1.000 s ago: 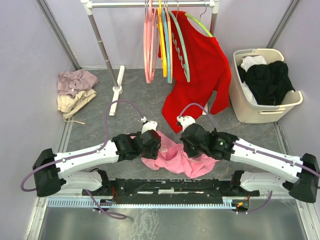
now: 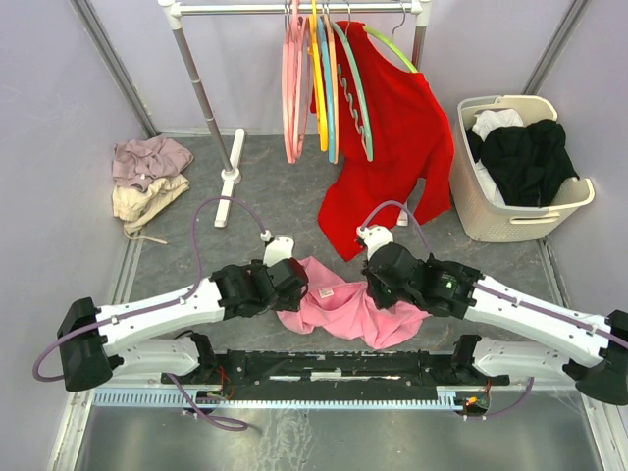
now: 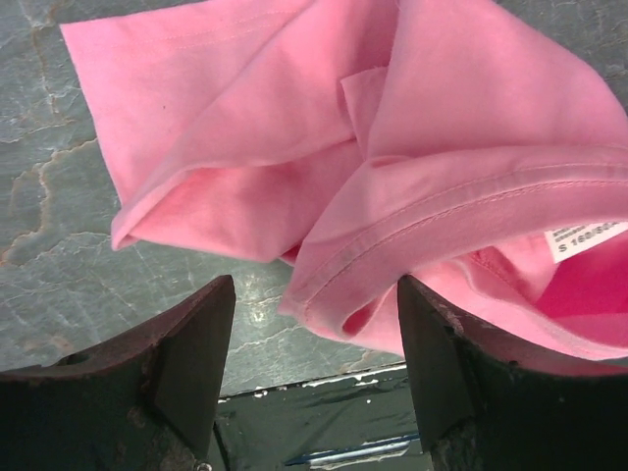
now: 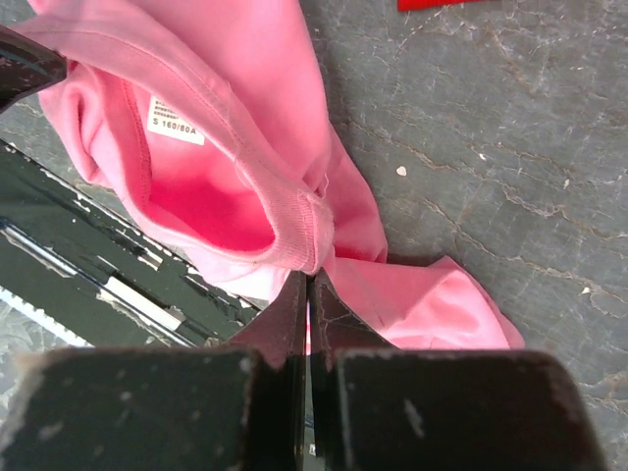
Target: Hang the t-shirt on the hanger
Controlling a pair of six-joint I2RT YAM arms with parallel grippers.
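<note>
The pink t shirt [image 2: 339, 312] lies crumpled on the floor between both arms, its neck opening and white size label [image 4: 176, 122] visible in the right wrist view. My left gripper is open over the shirt, with the left end of the collar [image 3: 358, 255] in front of the gap between its fingers. At the other end of the neckline, the right gripper is shut, and a fold of collar cloth [image 4: 302, 231] is pinched at its tips. Several empty hangers [image 2: 327, 88] hang together on the rack's white rail [image 2: 245, 10].
A red garment [image 2: 397, 128] hangs on a green hanger at the rack's right side, reaching down close to the right arm. The laundry basket [image 2: 510, 225] stands at back right. Crumpled clothes [image 2: 149, 177] lie in a heap at left. Bare floor [image 2: 280, 186] shows below the hangers.
My left gripper has shifted a little to the left. The right gripper has moved slightly to the right, and the neckline between them looks a bit wider. Rack and basket are unchanged.
</note>
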